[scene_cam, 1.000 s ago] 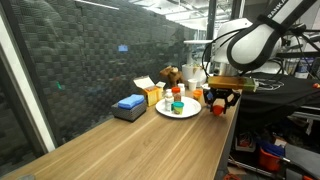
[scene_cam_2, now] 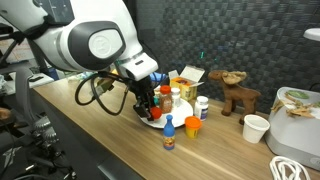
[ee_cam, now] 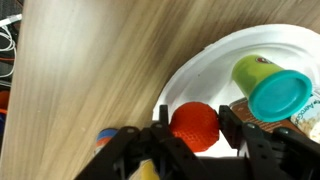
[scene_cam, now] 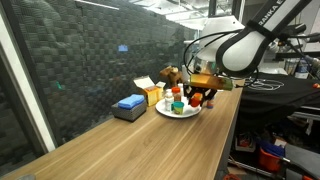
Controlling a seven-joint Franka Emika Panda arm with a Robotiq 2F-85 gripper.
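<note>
An orange-red object [ee_cam: 195, 126] with a rounded top is clasped between my gripper's [ee_cam: 194, 114] dark fingers in the wrist view. Beneath it lies the white plate [ee_cam: 198, 72], and my gripper is over the near part of that plate. Whether the object touches the plate cannot be told. In exterior view 2 the held object [scene_cam_2: 154, 113] shows red below the fingers, just at the plate's edge. A green cup with a teal rim [ee_cam: 278, 93] stands on the plate beside it, along with several small jars and bottles.
A blue bottle [scene_cam_2: 168, 134] and an orange cup [scene_cam_2: 192, 126] stand just off the plate. Behind are a white jar [scene_cam_2: 202, 108], a plush moose [scene_cam_2: 233, 92] and an open box [scene_cam_2: 187, 78]. The table [scene_cam: 130, 147] is bare toward the front left.
Holding the orange-red object throughout, my gripper has moved left and back in exterior view 1, from near the table's right edge to over the plate.
</note>
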